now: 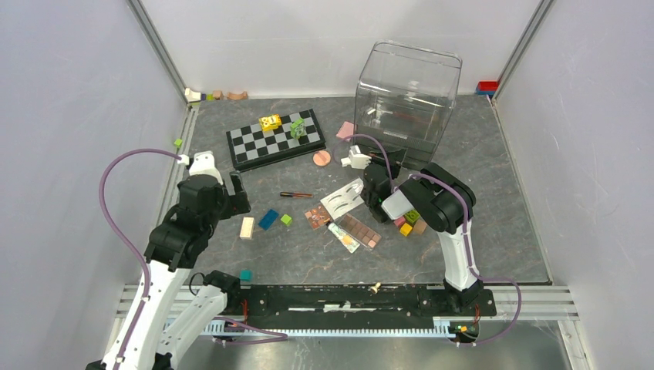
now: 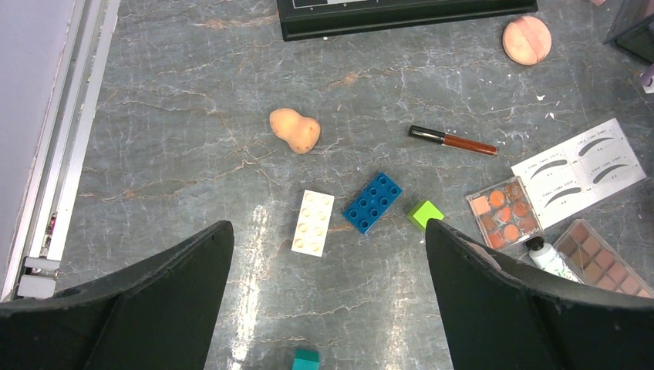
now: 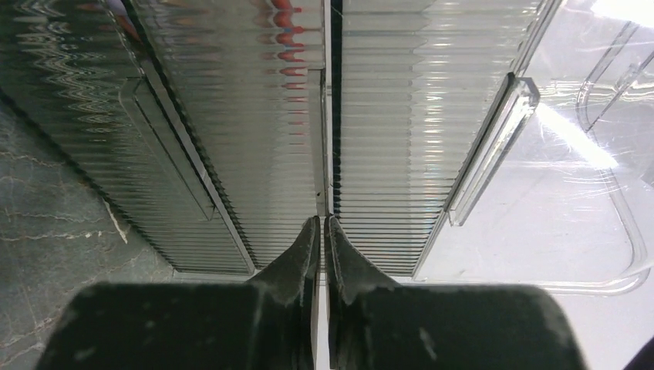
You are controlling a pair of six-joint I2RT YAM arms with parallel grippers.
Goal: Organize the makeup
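A clear acrylic drawer organizer (image 1: 408, 85) stands at the back right. My right gripper is at its drawer fronts, fingertips close together at the lower end of the middle handle (image 3: 317, 139); whether they hold it, I cannot tell. My left gripper is open and empty over the table's left. On the table lie a round puff (image 2: 527, 38), a brown pencil-like tube (image 2: 453, 141), an eyelash or brow sheet (image 2: 578, 173), an orange palette (image 2: 503, 213), a brown palette (image 2: 605, 266) and a white tube (image 2: 550, 260).
A chessboard (image 1: 262, 153) with two toys sits at the back left. Several blocks, such as a blue brick (image 2: 373, 202) and a green cube (image 2: 424, 214), lie around the front and middle. A potato-shaped object (image 2: 294, 129) lies on the left.
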